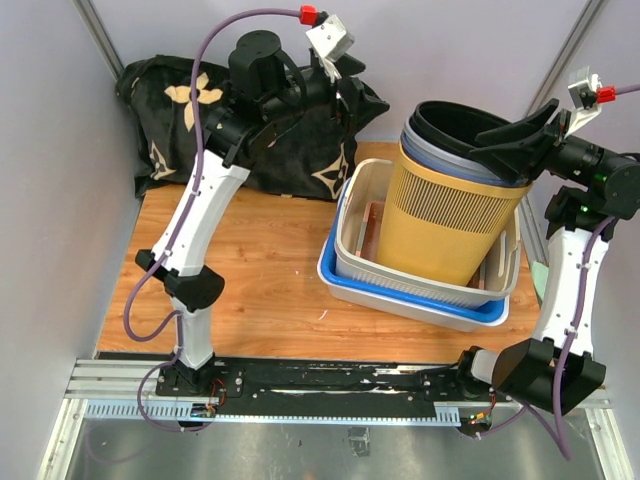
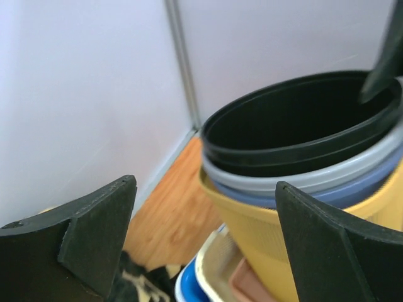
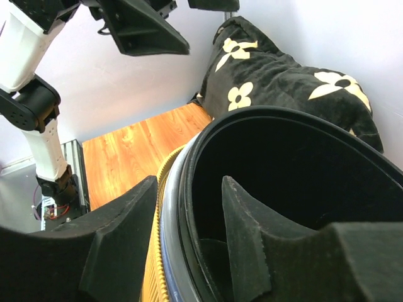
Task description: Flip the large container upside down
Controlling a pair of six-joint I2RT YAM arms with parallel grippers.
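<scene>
A nested stack of bins leans in the tubs at the right of the top view. Outermost is a large yellow bin [image 1: 437, 225] with slotted sides; blue and grey rims [image 2: 296, 182] show inside it, and a black bin [image 3: 296, 163] is innermost, its mouth facing up. My right gripper straddles the stack's near rims, one finger [image 3: 245, 233] inside the black bin and the other outside, with gaps beside the rims. Left of the stack, raised at the back, my left gripper [image 1: 364, 98] is open and empty, its fingers apart from the bins.
The stack stands in a beige tub [image 1: 346, 225], which sits in a blue-rimmed white tub [image 1: 400, 312]. A black flowered cushion [image 1: 160, 90] lies against the back wall. Bare wooden table [image 1: 250, 300] stretches to the left of the tubs.
</scene>
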